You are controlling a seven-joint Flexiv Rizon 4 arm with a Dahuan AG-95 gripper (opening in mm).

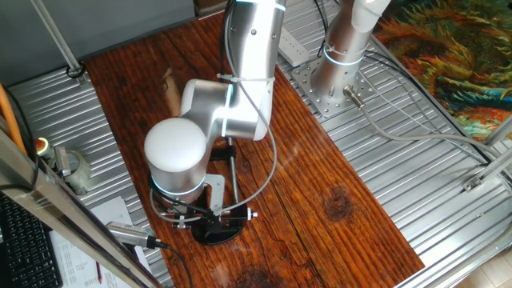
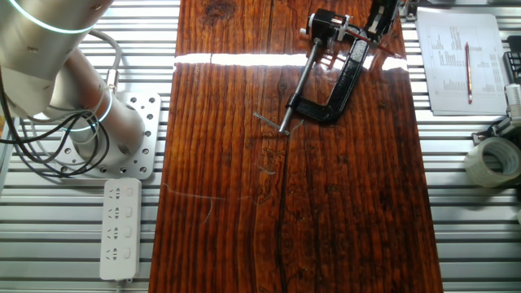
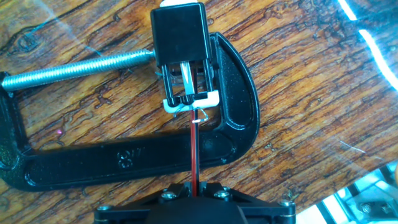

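A thin red-and-black striped pencil (image 3: 195, 162) runs straight out from my gripper, which looks shut on it at the bottom of the wrist view. Ahead of it stands a small black box (image 3: 180, 34), seemingly a pencil sharpener, with two guide rods and a white front bracket (image 3: 211, 99). The pencil reaches past this bracket, between the rods; whether its tip is inside the box cannot be made out. A big black C-clamp (image 3: 93, 163) is beneath, its threaded screw (image 3: 81, 71) pointing left. In exterior view 2 the box (image 2: 324, 24) sits at the clamp's far end.
The brown wooden board (image 2: 220, 220) is mostly bare. Beside it lie paper with another pencil (image 2: 469, 73) and a tape roll (image 2: 493, 159). A power strip (image 2: 121, 236) is near the arm's base. A grey cable (image 1: 272, 164) loops from the arm over the board.
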